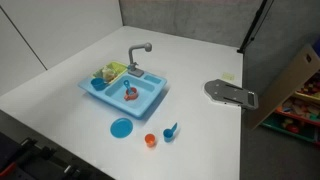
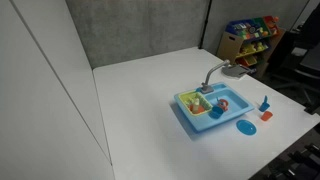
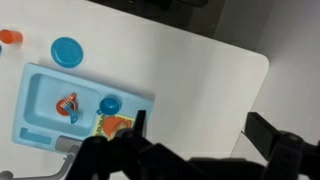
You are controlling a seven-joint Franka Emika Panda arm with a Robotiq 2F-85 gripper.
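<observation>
My gripper stands open over the white table, its two black fingers wide apart and only bare tabletop between them. Left of it in the wrist view lies a light blue toy sink with a grey faucet. A red item with blue on it sits in the basin. Beside that is a darker blue cup, next to a yellow-green rack holding an orange piece. A blue plate lies flat outside the sink, near an orange cup and a small blue cup with something upright in it.
A grey metal board lies on the table's far right side in exterior view 1. A shelf with colourful bins stands beyond the table. Wide stretches of tabletop around the sink are clear.
</observation>
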